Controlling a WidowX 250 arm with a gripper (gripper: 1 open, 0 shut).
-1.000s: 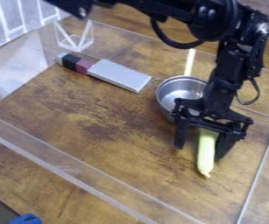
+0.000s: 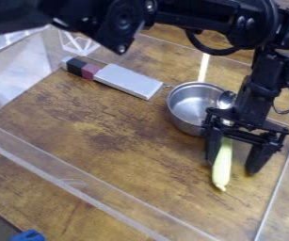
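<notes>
A pale yellow-green elongated vegetable point(image 2: 222, 171) lies on the wooden surface at the right. The black gripper point(image 2: 236, 155) is down over it, with its fingers apart on either side of the vegetable's upper part; whether they touch it I cannot tell. Just behind the gripper sits a steel bowl point(image 2: 191, 104), partly hidden by the arm.
A light grey block point(image 2: 128, 81) with a dark red and black end lies at the back left. Clear plastic walls edge the wooden surface point(image 2: 90, 141), whose middle and left are bare. A small blue object point(image 2: 28, 235) shows at the bottom left corner.
The gripper has shifted slightly right and up over the last second, uncovering more of the bowl. The vegetable looks almost unmoved.
</notes>
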